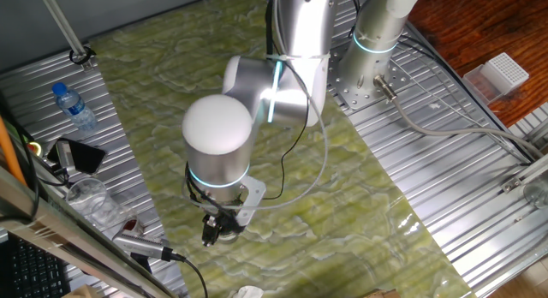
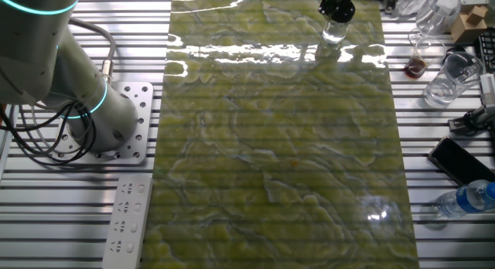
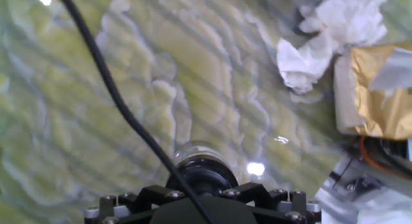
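My gripper (image 2: 337,6) hangs at the far side of the green marbled mat (image 2: 278,145). Below its black fingers shows a small clear glass vessel (image 2: 335,32), apparently held. From the wrist, a dark round part (image 3: 203,172) sits between the finger linkages, with the clear curved edge of the vessel (image 3: 196,149) just beyond it. In exterior view 1 the gripper (image 1: 214,233) points down over the mat's lower left, and the arm's end hides most of the vessel. Its contents and its exact clearance above the mat cannot be made out.
Crumpled white tissue (image 3: 341,24) and a gold-wrapped box (image 3: 380,92) lie nearby. Along the mat's side stand clear glass cups (image 2: 456,76), a phone (image 2: 462,162) and a water bottle (image 2: 468,198). A power strip (image 2: 126,223) lies opposite. The mat's middle is bare.
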